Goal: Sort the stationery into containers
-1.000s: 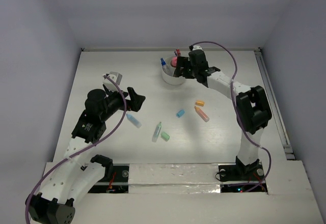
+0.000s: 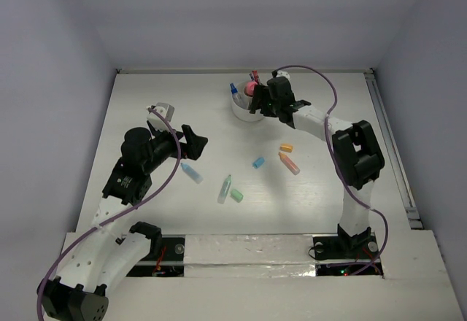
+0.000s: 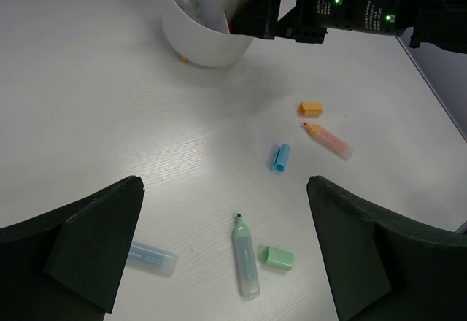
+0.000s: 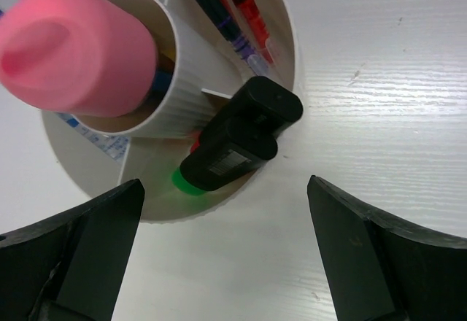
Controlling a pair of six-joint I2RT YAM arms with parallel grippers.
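A white divided container stands at the back centre, holding pens, a pink item and two black pieces. My right gripper is open over its near side, nothing between its fingers. My left gripper stands open at the left. On the table lie a blue marker, a green marker, a green cap, a small blue cap, a yellow cap and an orange marker.
The table is clear at the back left. Walls surround it at the back and sides, with a metal rail along the right edge.
The right arm has shifted slightly at the container over the last second. The left arm and the loose items on the table have not moved.
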